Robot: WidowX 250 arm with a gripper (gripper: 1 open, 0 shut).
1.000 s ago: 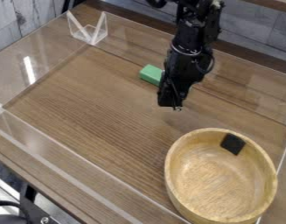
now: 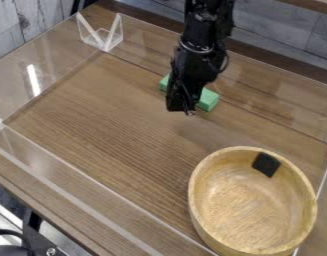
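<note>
My black gripper [image 2: 179,100] hangs over the upper middle of the wooden table, shut, with nothing visible between its fingers. A green object [image 2: 206,98] lies just behind it on the table, partly hidden by the gripper, showing on both sides of it.
A large tan bowl [image 2: 246,215] fills the lower right, with a black rectangle [image 2: 266,165] at its rim. A clear plastic bracket [image 2: 102,32] stands at the back left. The table's middle and left [image 2: 99,130] are otherwise clear.
My gripper has moved left over the last second, passing in front of the green object, which now shows more to its right. The bowl is unchanged.
</note>
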